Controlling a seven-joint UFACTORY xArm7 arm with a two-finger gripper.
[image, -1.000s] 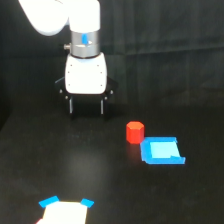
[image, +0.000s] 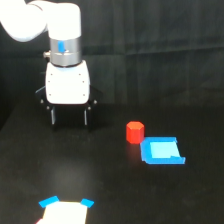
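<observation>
My white gripper (image: 69, 118) hangs at the upper left, its two dark fingers pointing down and set wide apart, with nothing between them. A small red block (image: 135, 132) rests on the black table to the right of the gripper, well apart from it. Just right of the block and slightly nearer the camera lies a pale square (image: 164, 150) edged with blue tape (image: 146, 152). The block is very close to the tape's upper left corner; whether they touch I cannot tell.
Cut off by the bottom edge is a pale shape (image: 66, 213) with blue tape pieces (image: 87, 203) at its upper corners. Bare black table (image: 100, 165) lies between it and the block. A dark curtain (image: 160, 50) hangs behind.
My gripper has shifted left and come lower in the view, away from the red block. The block and the taped squares stay where they were.
</observation>
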